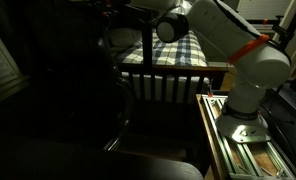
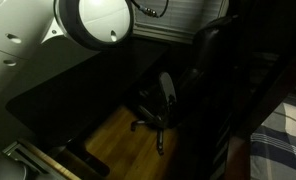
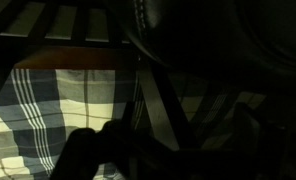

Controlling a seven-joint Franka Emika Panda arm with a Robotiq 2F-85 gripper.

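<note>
In the wrist view my gripper shows only as dark finger shapes along the bottom. They stand apart, open, with nothing visible held between them. A black, stitched leather-like surface [image 3: 218, 40] fills the upper right of that view, apparently part of a chair. At lower left lies a blue and white plaid bedcover [image 3: 48, 120], seen past dark bars. My white arm [image 1: 258, 70] reaches up and left in exterior view 1; its gripper end is lost in the dark at the top.
A dark tabletop [image 1: 88, 165] spans the front. The bed's slatted rail [image 1: 163, 72] and plaid cover [image 1: 178, 50] stand behind. An office chair [image 2: 168, 90] rests on the wooden floor [image 2: 128, 145]. A window blind [image 2: 183, 15] is at the back. Much is in shadow.
</note>
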